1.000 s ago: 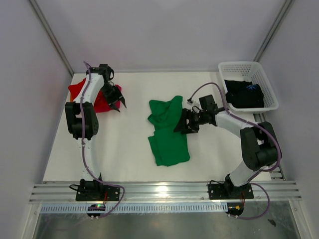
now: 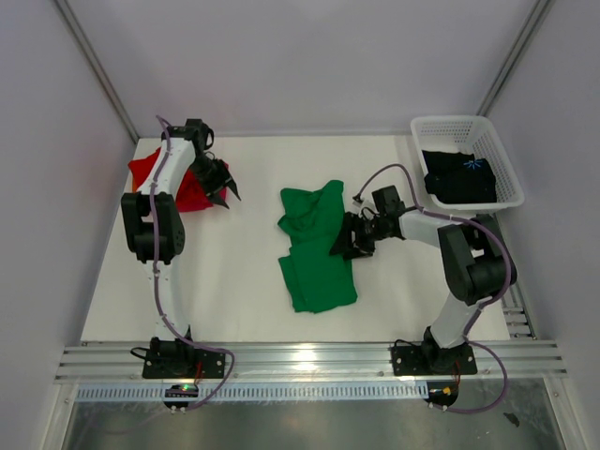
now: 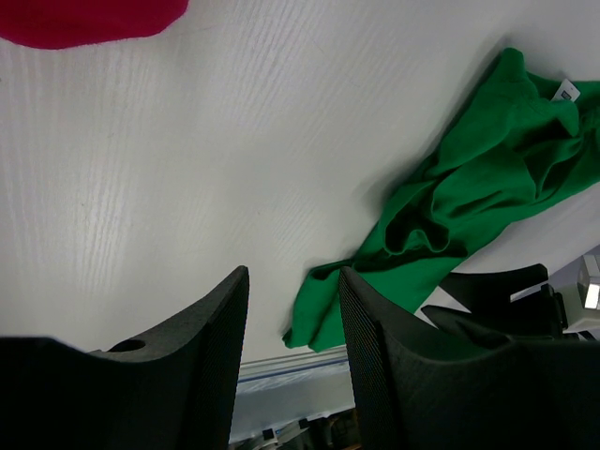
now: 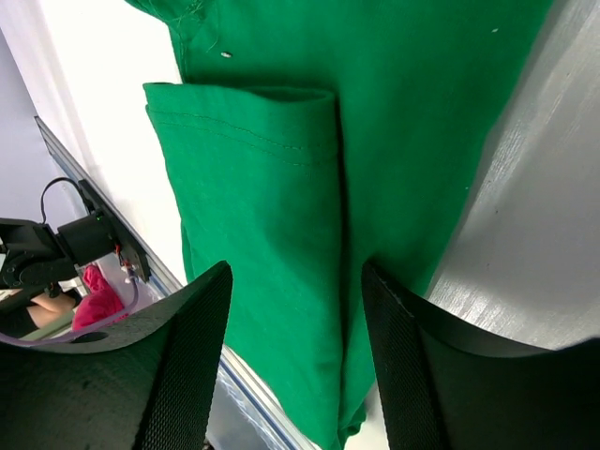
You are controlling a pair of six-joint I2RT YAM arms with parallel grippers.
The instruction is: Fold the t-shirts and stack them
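Observation:
A green t-shirt [image 2: 319, 267] lies in the middle of the table, its lower part folded over flat and its upper part bunched and creased. Over its right edge hovers my right gripper [image 2: 339, 247], open; in the right wrist view the green cloth [image 4: 262, 216] spreads below the parted fingers [image 4: 202, 337] and none is pinched between them. My left gripper [image 2: 231, 200] is over the right edge of the red cloth [image 2: 192, 194] at the back left. In the left wrist view its fingers [image 3: 225, 319] stand apart with bare table between them.
A white basket [image 2: 506, 178] holding dark cloth [image 2: 459, 178] stands at the back right. Bare table [image 2: 239, 281] lies between the red cloth and the green shirt, and also to the shirt's right.
My right arm's elbow has shifted slightly inward and its gripper a touch to the right. The left gripper's fingers have spread a little. Neither cloth has visibly moved.

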